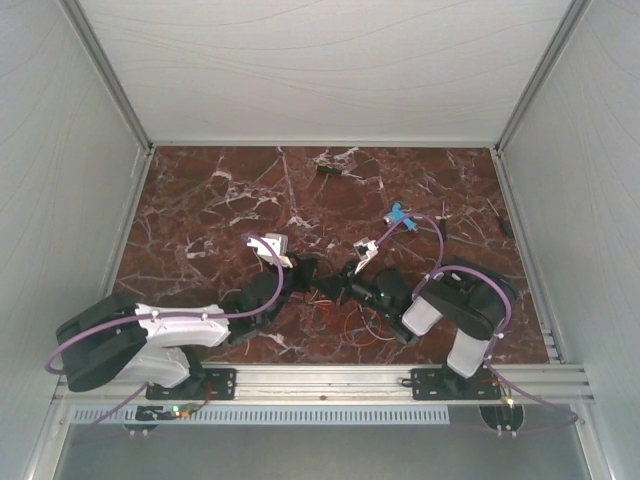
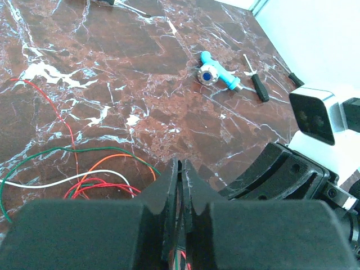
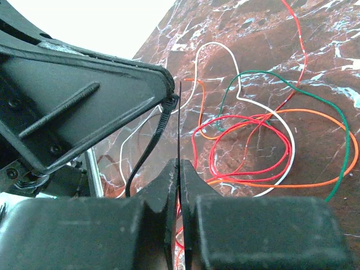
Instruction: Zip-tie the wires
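Red, green, white and orange wires (image 3: 281, 147) lie loosely looped on the marble table (image 2: 140, 84). My left gripper and right gripper meet at the front middle, above the wires. The left gripper is shut, with part of the wires showing below its fingers. My right gripper is shut, a thin black strip (image 3: 179, 124) rising from between its fingertips. A black zip tie end (image 3: 147, 152) hangs by the other gripper's tip in the right wrist view. Whether either grips the wires is unclear.
A blue tool (image 1: 398, 215) and screwdrivers (image 2: 259, 85) lie at the back right, another screwdriver (image 1: 330, 170) at the back middle. The back of the table is mostly clear; white walls border it.
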